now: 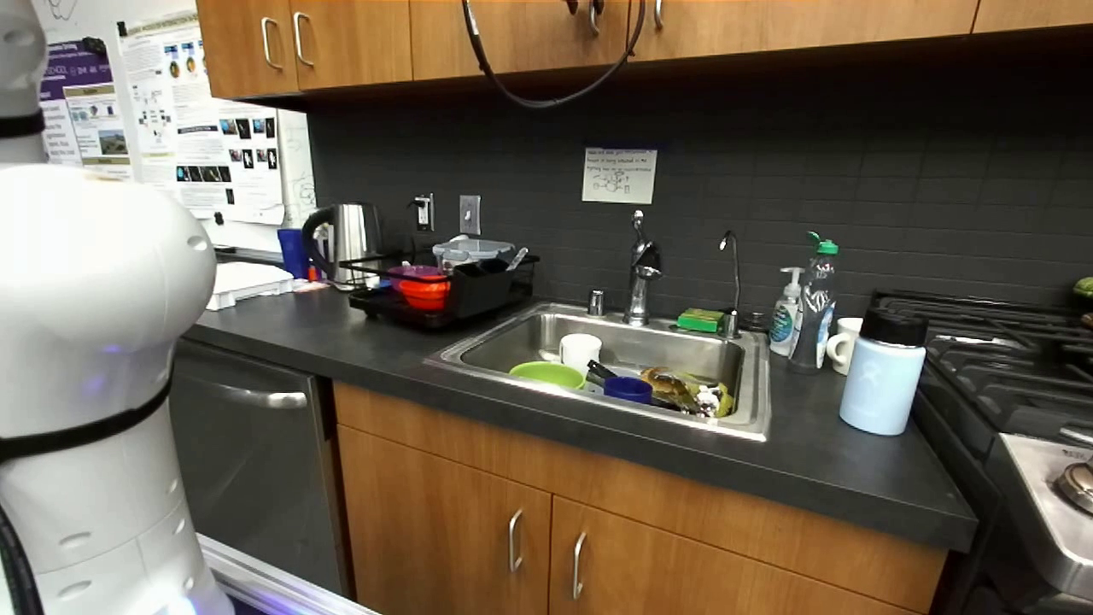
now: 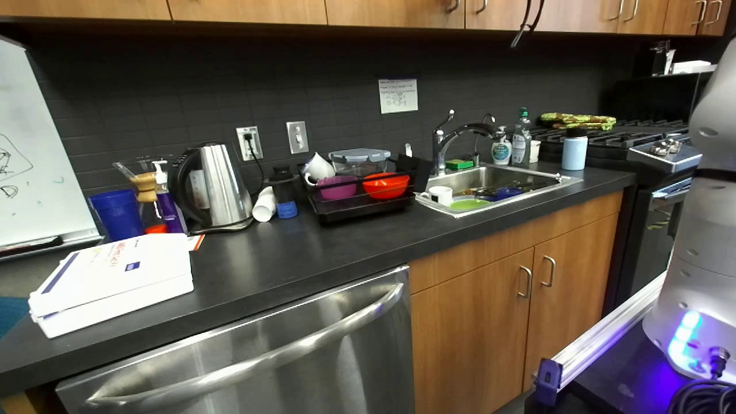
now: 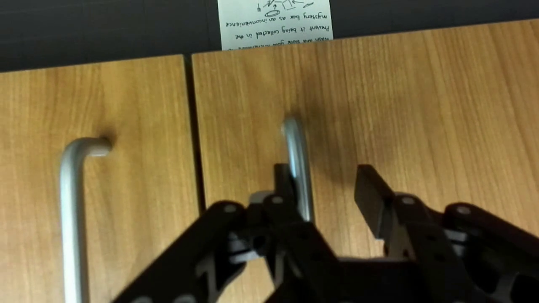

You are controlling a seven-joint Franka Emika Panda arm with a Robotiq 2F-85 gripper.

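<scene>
In the wrist view a slim metal handle [image 3: 301, 171] stands out from a wooden cabinet door [image 3: 429, 111]. My gripper is open, with the handle in the gap between its fingers. The handle runs close along the left finger [image 3: 284, 184]; whether they touch I cannot tell. A clear gap separates it from the right finger [image 3: 372, 199]. On the neighbouring door is a second handle [image 3: 73, 217], outside the fingers. Exterior view 1 shows only dark finger parts at the top edge, near the upper cabinet handle [image 1: 594, 15].
A cable loop [image 1: 548, 102] hangs below the upper cabinets. Underneath are the sink [image 1: 753, 410] with dishes, the faucet [image 1: 640, 277], a dish rack [image 1: 487, 292] and a light blue bottle [image 1: 881, 384]. The space between cabinets and counter is mostly clear.
</scene>
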